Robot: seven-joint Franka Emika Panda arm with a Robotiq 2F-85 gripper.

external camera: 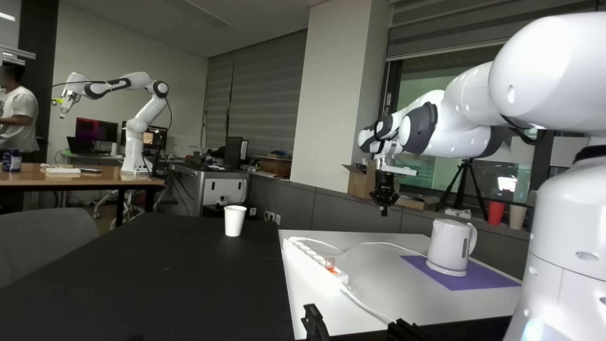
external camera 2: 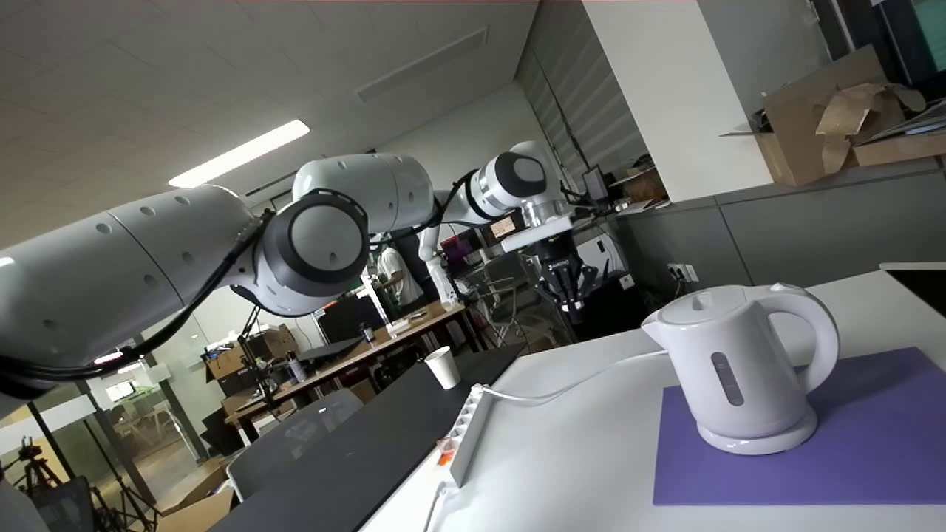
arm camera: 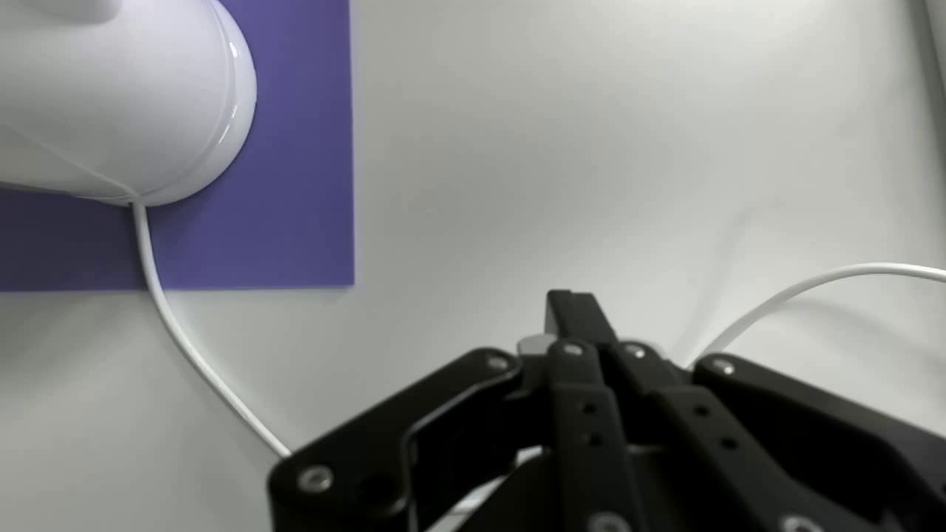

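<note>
Above the white table my gripper (external camera: 384,211) hangs shut and pointing down, with nothing showing between its fingers. In the second exterior view the gripper (external camera 2: 573,312) is to the left of the white kettle (external camera 2: 736,368), well apart from it. The kettle stands upright on a purple mat (external camera 2: 878,443). A white power strip (external camera: 316,258) with an orange-red switch lies along the table's left edge. From the kettle a white cord (arm camera: 194,356) runs across the table toward the strip; part of it passes behind the gripper in the wrist view.
A white paper cup (external camera: 234,220) stands on the black table (external camera: 170,273) to the left. Between strip and mat the white table (external camera: 386,284) is mostly bare. Cardboard boxes (external camera: 359,181) sit on the ledge behind.
</note>
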